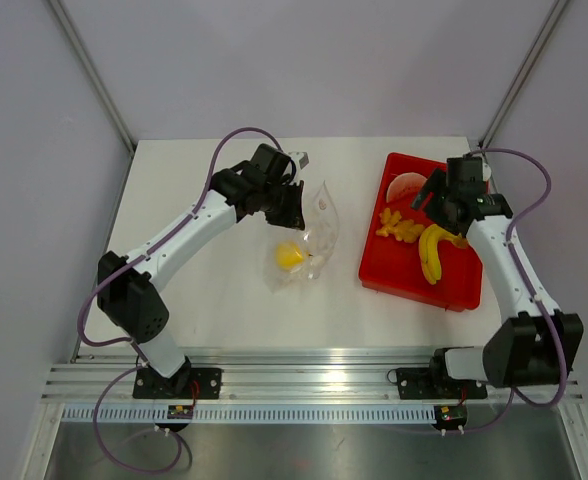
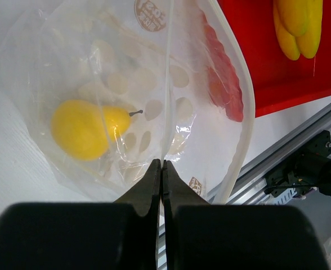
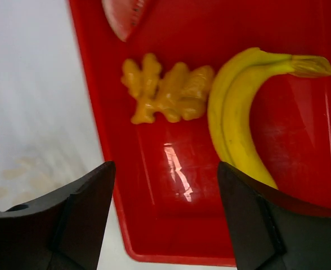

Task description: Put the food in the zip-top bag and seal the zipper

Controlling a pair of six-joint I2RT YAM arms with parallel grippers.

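My left gripper (image 1: 301,226) is shut on the rim of the clear zip top bag (image 2: 179,107), whose edge runs up from the fingertips in the left wrist view. A yellow pear (image 2: 80,130) lies inside the bag. Over the red tray (image 1: 399,275), my right gripper (image 1: 426,195) hangs open with nothing between its fingers. In the tray are a watermelon slice (image 1: 406,186), a knobbly ginger root (image 3: 171,93) and a bunch of bananas (image 3: 236,107). From the right wrist view, the ginger and bananas lie just ahead of the open fingers.
Around the bag, the white table (image 1: 204,300) is bare on the left and in front. The tray's raised walls stand to the right of the bag, with a narrow strip of table between them. A metal rail (image 1: 314,362) borders the front edge.
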